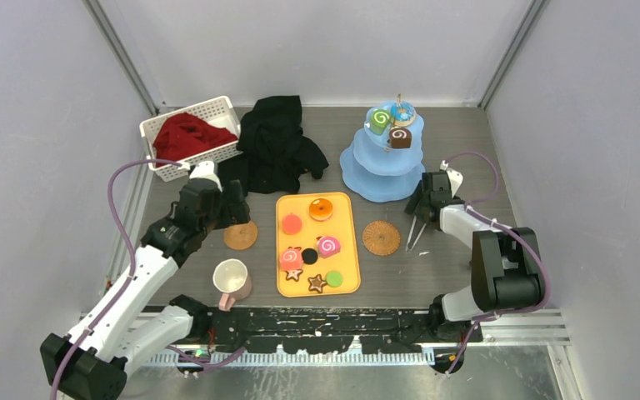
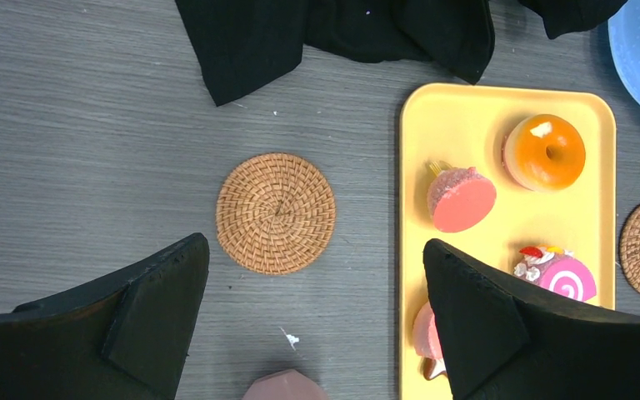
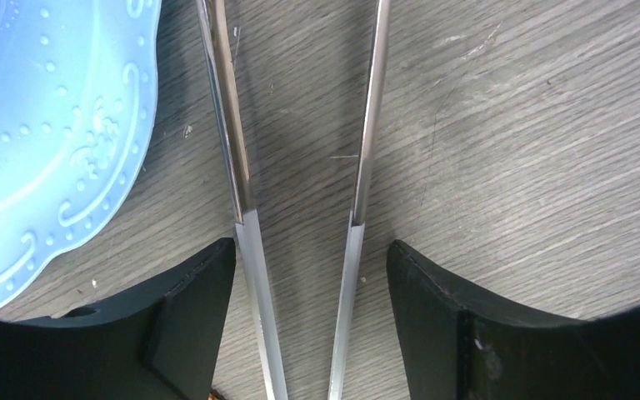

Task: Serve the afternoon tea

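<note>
Metal tongs (image 3: 365, 167) lie on the table with both arms between the fingers of my right gripper. A gap shows between each finger and the tongs. The right gripper stands part open beside the blue tiered stand (image 1: 382, 183), whose top tier carries several toy cakes. My left gripper is open and empty over the left side of the table, near a woven coaster (image 2: 276, 213). Several toy sweets, among them an orange doughnut (image 1: 321, 209), sit on the yellow tray (image 1: 342, 250). A pink mug (image 1: 232, 282) stands at the front left.
A second woven coaster (image 1: 381, 237) lies between tray and tongs. Black cloth (image 1: 279, 142) and a white basket (image 1: 223, 108) holding red cloth (image 1: 187, 135) are at the back left. The stand's blue edge (image 3: 125, 167) is close to my right gripper.
</note>
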